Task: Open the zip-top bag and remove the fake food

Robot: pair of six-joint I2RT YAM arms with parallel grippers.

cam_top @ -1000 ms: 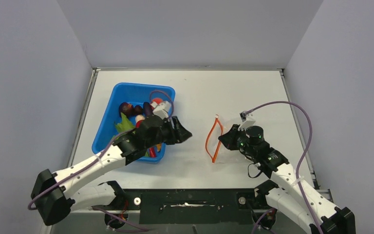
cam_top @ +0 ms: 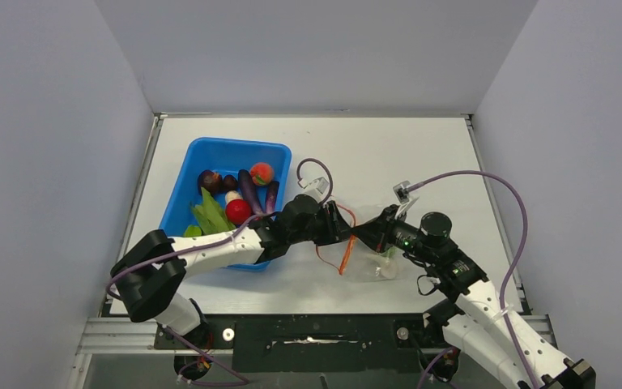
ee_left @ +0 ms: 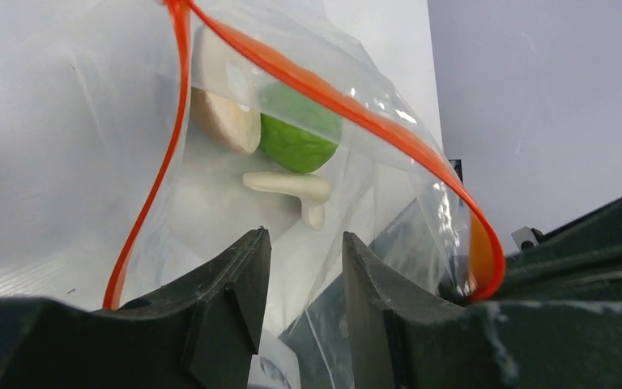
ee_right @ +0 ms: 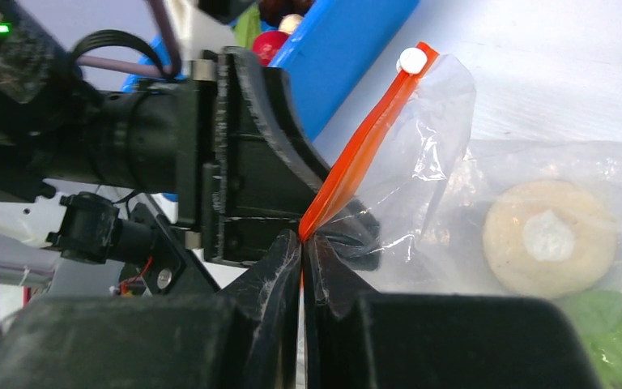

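Note:
The clear zip top bag lies on the table with its orange zip edge spread into an open mouth. Inside it, the left wrist view shows a green piece, a beige piece and a small pale branching piece. My left gripper is at the bag's mouth, its fingers parted and nothing between them. My right gripper is shut on the orange edge. In the right wrist view, a round beige food piece and a green piece show through the plastic.
A blue bin at the left holds several toy foods, among them a red one and an eggplant. Both grippers are close together at the bag. The table behind the bag is clear.
My left gripper has moved right, from beside the blue bin to the bag's mouth. The right gripper has shifted slightly left, and the orange edge has moved left with it.

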